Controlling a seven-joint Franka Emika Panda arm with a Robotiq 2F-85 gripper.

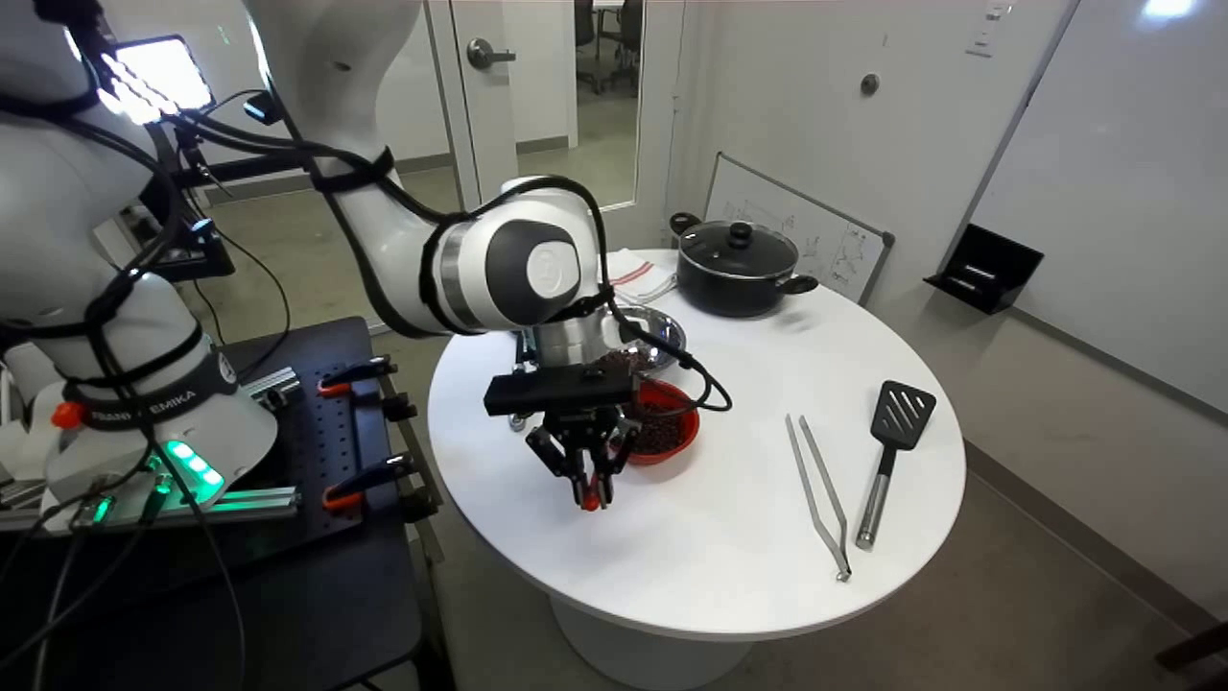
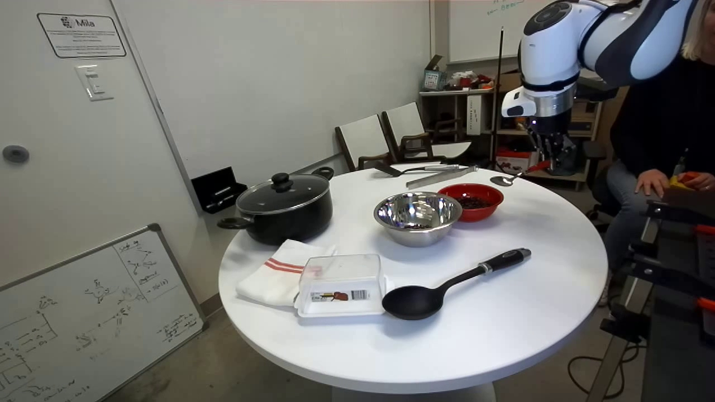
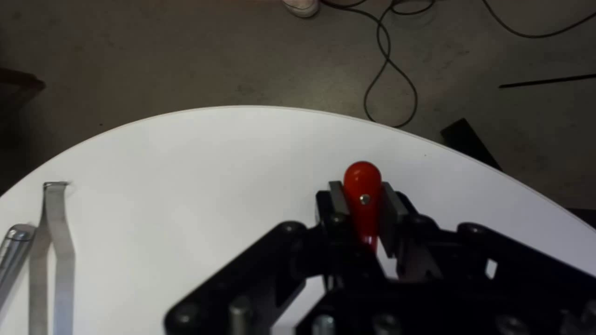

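Observation:
My gripper is shut on the red handle of a metal spoon, above the white table in front of the red bowl. The handle's rounded end pokes out between the fingertips in the wrist view. In exterior view 2 the spoon's metal head points away from the gripper, toward the table's middle; the wrist view does not show it. Dark bean-like bits fill part of the red bowl. Beside that bowl stands a steel bowl, partly hidden by the arm in exterior view 1.
Metal tongs and a slotted spatula lie at the right. A lidded black pot, a folded towel, a clear plastic box and a black ladle stand or lie around the bowls. The table's front is bare.

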